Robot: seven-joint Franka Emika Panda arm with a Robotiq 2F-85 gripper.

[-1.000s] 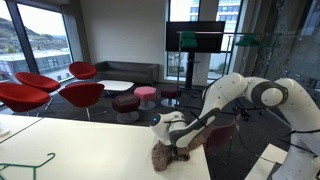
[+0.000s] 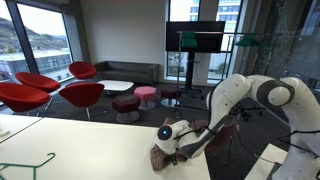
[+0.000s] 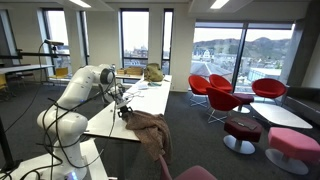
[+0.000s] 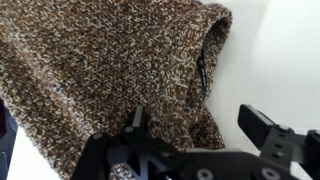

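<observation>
A brown speckled knit garment (image 4: 100, 70) fills the left and middle of the wrist view. It lies on the white table (image 2: 95, 150), and in exterior view 2 the garment (image 3: 150, 132) drapes over the table's edge. My gripper is open, low over the cloth's edge. One finger (image 4: 137, 122) is against or just above the knit, while the other finger (image 4: 254, 124) is over bare white tabletop. A fold of cloth lies between them; whether the fingertips touch it, I cannot tell.
A green hanger (image 2: 30, 165) lies on the table's left part in exterior view 1. The tabletop between hanger and garment is clear. Red chairs (image 2: 82, 93) and stools (image 2: 126, 105) stand beyond the table.
My gripper has moved down and slightly right over the garment in exterior view 1. The hanger has stayed put.
</observation>
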